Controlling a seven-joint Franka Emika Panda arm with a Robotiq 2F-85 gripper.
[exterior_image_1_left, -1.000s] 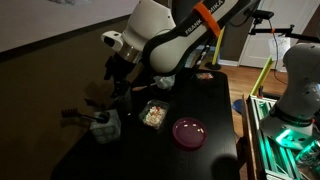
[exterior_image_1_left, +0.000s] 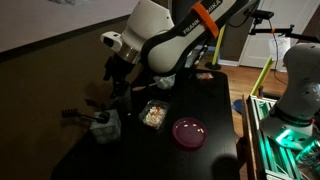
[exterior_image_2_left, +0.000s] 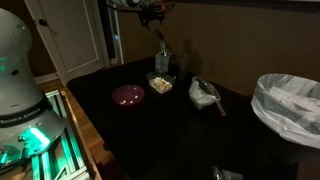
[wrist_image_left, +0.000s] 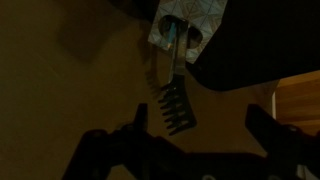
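A patterned utensil holder (wrist_image_left: 207, 14) shows at the top of the wrist view. From it extends a dark slotted utensil (wrist_image_left: 178, 108), its toothed end lying in the gap between my fingers as seen from this camera. My gripper is open, with the left and right fingers wide apart and neither touching the utensil. In exterior view 1 the light-coloured holder (exterior_image_1_left: 105, 128) stands at the table's left side near the wall, and the gripper (exterior_image_1_left: 112, 78) hangs above it. Exterior view 2 shows the holder (exterior_image_2_left: 164, 64) at the back, below the gripper.
A clear container with pale food (exterior_image_1_left: 154, 114) sits beside the holder, and a dark red plate (exterior_image_1_left: 189, 133) with small bits on it lies closer to the robot base. White bags (exterior_image_2_left: 204, 94) and a lined bin (exterior_image_2_left: 290, 105) occupy the other side. The black table's middle is bare.
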